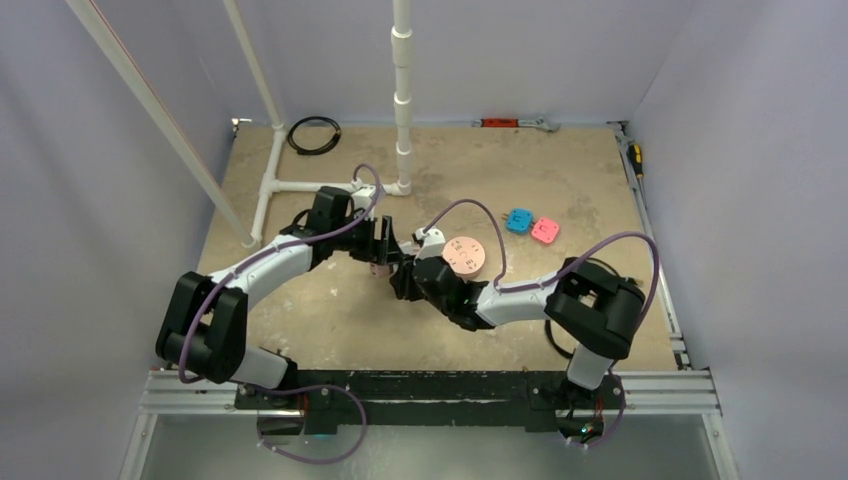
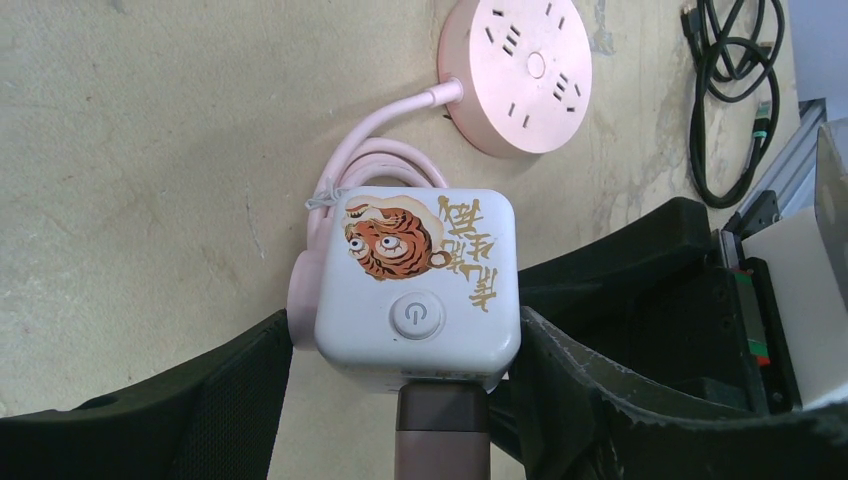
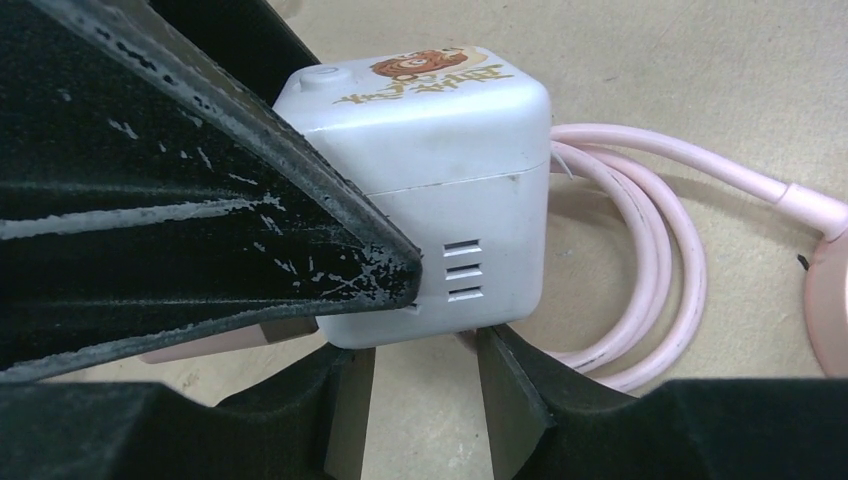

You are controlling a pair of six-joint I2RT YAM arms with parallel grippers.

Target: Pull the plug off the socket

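Note:
The white cube socket (image 2: pixel 416 285), with a tiger picture and power button on top, is clamped between the fingers of my left gripper. In the left wrist view a pink plug (image 2: pixel 306 300) sits against its left side, by the bundled pink cord. A dark block (image 2: pixel 442 430) with a brownish end adjoins the near side; whether it is a plug I cannot tell. My right gripper is open, its fingertips at the cube's lower edge and floor visible between them. A scratched left finger (image 3: pixel 230 190) covers part of the socket in the right wrist view.
A round pink power strip (image 1: pixel 464 257) lies close by the right gripper. Blue (image 1: pixel 518 221) and pink (image 1: pixel 545 230) adapters sit farther right. White pipes (image 1: pixel 330 187) stand behind the left arm. The front of the board is clear except for a coiled black cable at the right.

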